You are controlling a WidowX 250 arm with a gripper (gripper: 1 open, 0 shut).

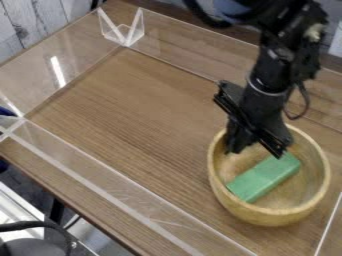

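A round wooden bowl (230, 202) sits at the lower right of the table, with a green rectangular block (263, 177) lying inside it, tilted diagonally. My black gripper (254, 140) hangs over the back left part of the bowl, above the block's upper left. Nothing shows held between its fingers; it looks shut, though the fingertips are small and dark.
The wooden tabletop (127, 115) is mostly clear on the left and middle. Clear plastic edging runs along the back and the lower left. Dark cables and hardware are at the lower left edge.
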